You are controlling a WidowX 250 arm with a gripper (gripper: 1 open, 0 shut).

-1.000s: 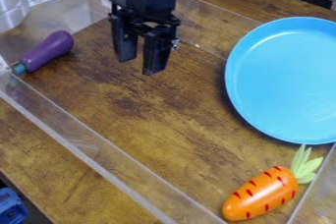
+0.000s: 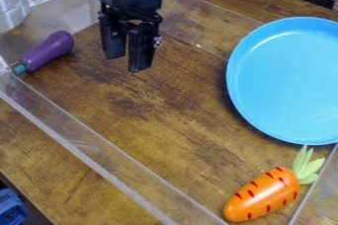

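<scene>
The black gripper point(image 2: 126, 45) hangs in the upper middle over the wooden surface, its two fingers apart with nothing visible between them. A purple eggplant toy point(image 2: 47, 49) lies to its left. An orange carrot toy point(image 2: 264, 192) with pale green leaves lies at the lower right, well away from the gripper.
A large blue plate point(image 2: 284, 79) takes up the right side. Clear plastic walls border the wooden surface point(image 2: 158, 135), and a blue object point(image 2: 11, 209) shows at the lower left corner. The middle of the surface is clear.
The gripper has shifted a little to the left, toward the eggplant. The toys and plate have not moved.
</scene>
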